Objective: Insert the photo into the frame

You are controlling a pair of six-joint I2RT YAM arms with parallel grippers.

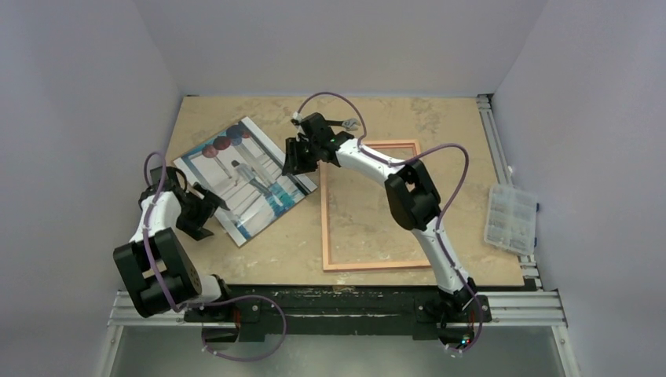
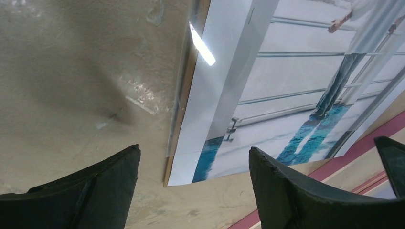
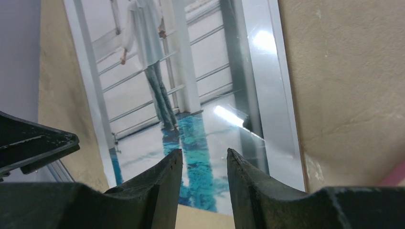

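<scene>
The photo [image 1: 243, 184], a print of a figure by railings with blue water, lies tilted on the left of the table under a clear sheet [image 3: 274, 95]. The wooden frame [image 1: 325, 228] lies empty at centre right. My left gripper [image 1: 214, 214] is low at the photo's lower-left edge, fingers apart with nothing between them; in the left wrist view they straddle bare table and that edge. My right gripper [image 1: 296, 161] hovers over the photo's right corner, open, with the photo and clear sheet below its fingers in the right wrist view.
A wrench [image 1: 349, 125] lies at the back, partly hidden by my right arm. A clear compartment box [image 1: 510, 216] sits at the right edge. Bare table surrounds the photo's front side and the back right.
</scene>
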